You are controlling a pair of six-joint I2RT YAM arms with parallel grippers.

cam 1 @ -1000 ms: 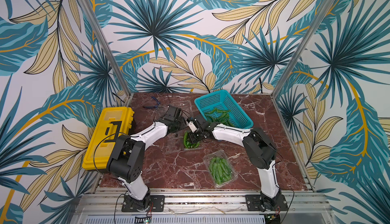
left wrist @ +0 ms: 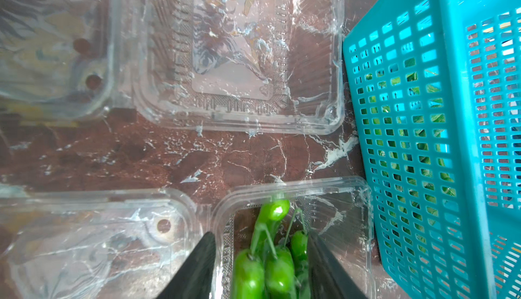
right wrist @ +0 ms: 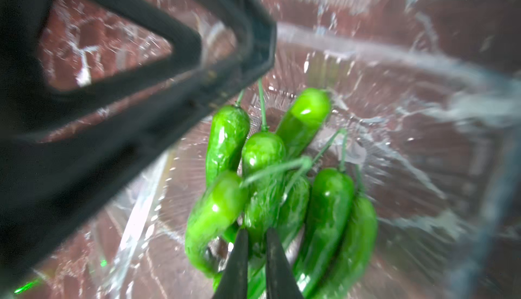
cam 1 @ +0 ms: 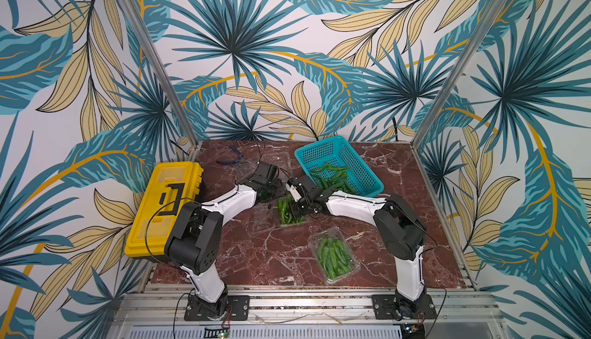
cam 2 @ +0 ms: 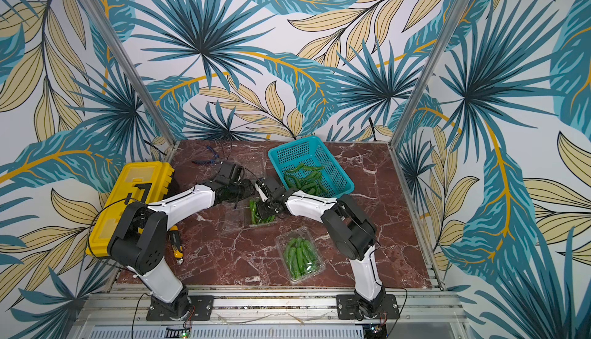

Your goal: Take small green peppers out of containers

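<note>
Several green peppers [right wrist: 264, 158] lie in a clear plastic container [left wrist: 358, 190] beside the basket. Over them is my right gripper, its fingertips narrowly apart and reaching down among the peppers; whether a pepper is pinched between them is unclear. In the left wrist view my left gripper stands open, with pepper tops showing between its fingers but none held. A second clear container [cam 1: 334, 254] full of peppers is nearer the front edge. More peppers [cam 1: 331, 176] lie in the turquoise basket [cam 1: 368, 168] at the back.
Beyond the pepper container is an empty clear container [left wrist: 233, 82]. A yellow toolbox [cam 1: 161, 209] stands at the left, with blue-handled pliers [cam 1: 231, 156] at the back. Both forearms meet close together near the basket. The table's right side is bare.
The right gripper has shifted slightly right above the container. The left arm has barely moved. The near pepper container and the basket stay put.
</note>
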